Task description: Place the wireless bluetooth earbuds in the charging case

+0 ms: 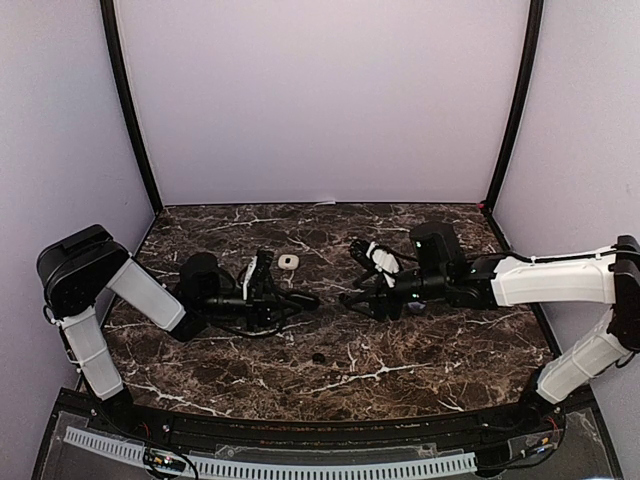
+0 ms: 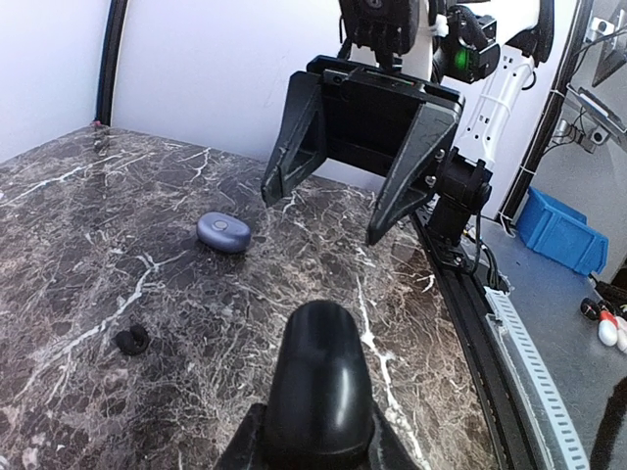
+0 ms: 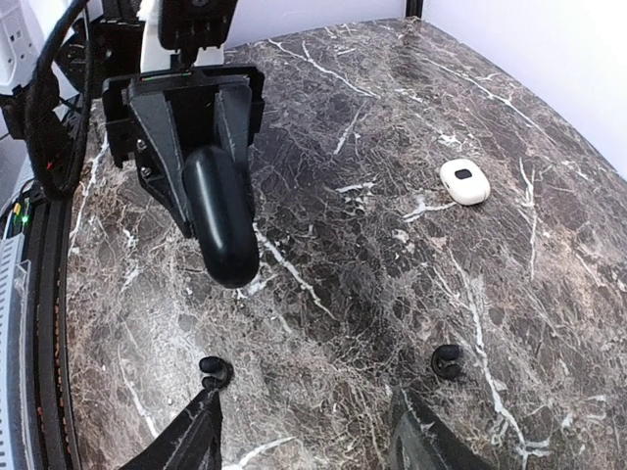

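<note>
My left gripper [image 1: 290, 300] is shut on a glossy black, rounded charging case [image 2: 318, 377], held above the table and pointing toward the right arm. No opening or lid gap shows on the case in either wrist view. Facing it, my right gripper stands open and empty, apart from the case. Two small black earbuds lie on the marble table in the right wrist view: one earbud [image 3: 216, 372] at lower left, the other earbud [image 3: 448, 361] to the right. Only one earbud [image 2: 132, 340] appears in the left wrist view.
A small white case [image 3: 464, 182] lies toward the back of the table. Near the right arm sits a bluish-purple case [image 2: 223, 232]. Beyond the table edge is a blue bin [image 2: 563, 230]. The front of the marble surface is mostly bare.
</note>
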